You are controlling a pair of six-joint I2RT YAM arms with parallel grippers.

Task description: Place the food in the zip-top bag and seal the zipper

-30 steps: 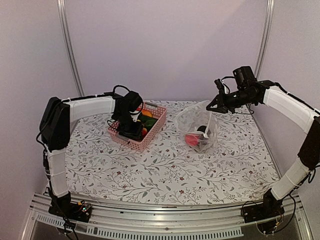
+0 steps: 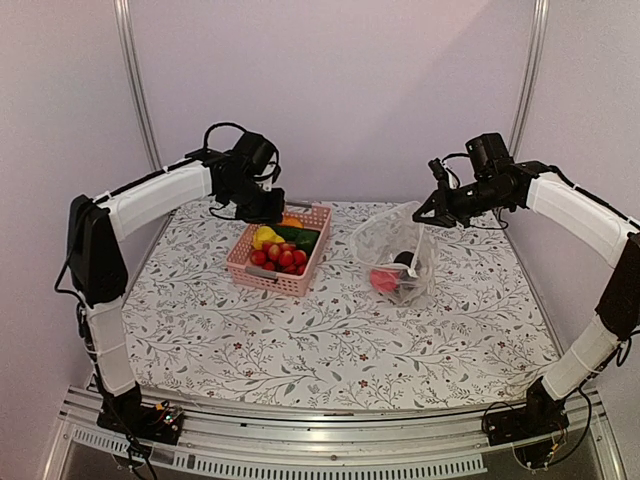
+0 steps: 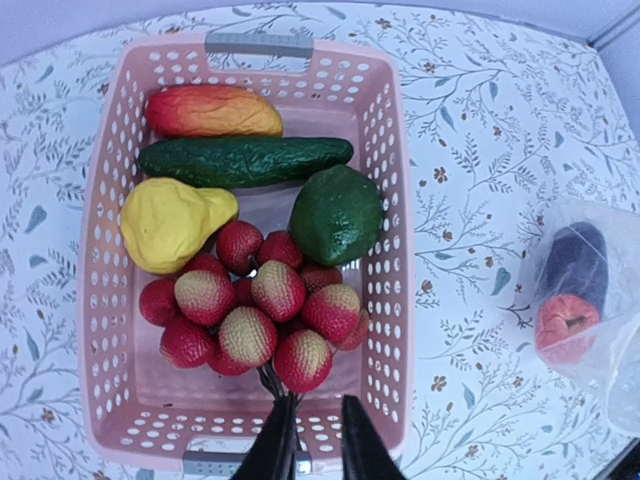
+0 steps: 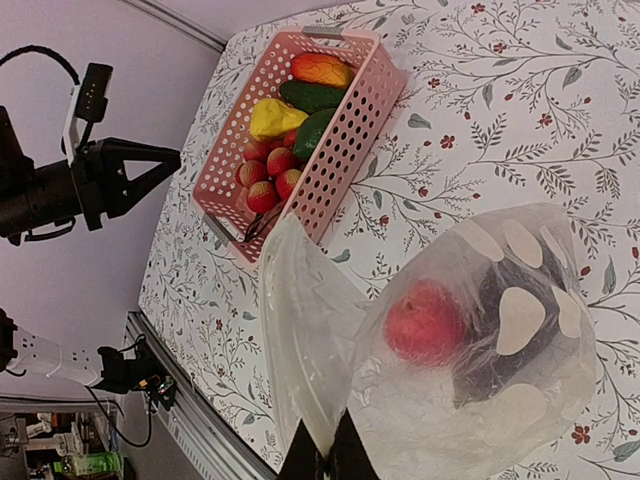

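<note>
The clear zip top bag (image 2: 393, 262) stands on the table right of centre, holding a pinkish-red fruit (image 4: 424, 322) and a dark oblong item (image 3: 575, 262). My right gripper is shut on the bag's upper edge, lifting that side. Over the back of the pink basket (image 2: 304, 282) is my left gripper (image 2: 268, 218), its fingers part open and nothing between them. Inside the basket are several red lychee-like fruits (image 3: 250, 337), a yellow pear-shaped fruit (image 3: 165, 224), a cucumber (image 3: 245, 160), a red-orange mango (image 3: 214, 110) and a dark green avocado (image 3: 337, 214).
Bare patterned table (image 2: 300, 350) lies in front of the basket and bag, with a clear gap between those two. A metal rail (image 2: 320, 440) runs along the front edge. Walls stand at the back and sides.
My left gripper has gone from low over the basket's front fruits to its back, rising and uncovering the lychees. The basket has shifted slightly rightward. Right arm and bag are unmoved.
</note>
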